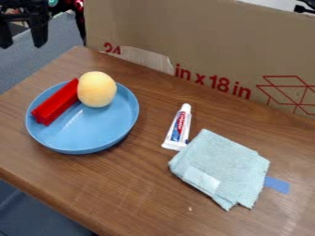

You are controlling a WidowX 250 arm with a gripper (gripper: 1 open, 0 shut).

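A blue plate (105,129) on the wooden table holds a red bar-shaped object (54,103) and a pale yellow ball (96,89). To the right of the plate lies a white toothpaste tube (179,126). A folded light-blue cloth (219,168) is at the lower right of the tube. My black gripper (22,29) is at the top left edge, partly out of frame, high and apart from the plate, with nothing visible between its fingers.
A large cardboard panel (204,37) stands along the back of the table. The wooden table (135,194) has bare room at the front and right. A piece of blue tape (275,184) is beside the cloth.
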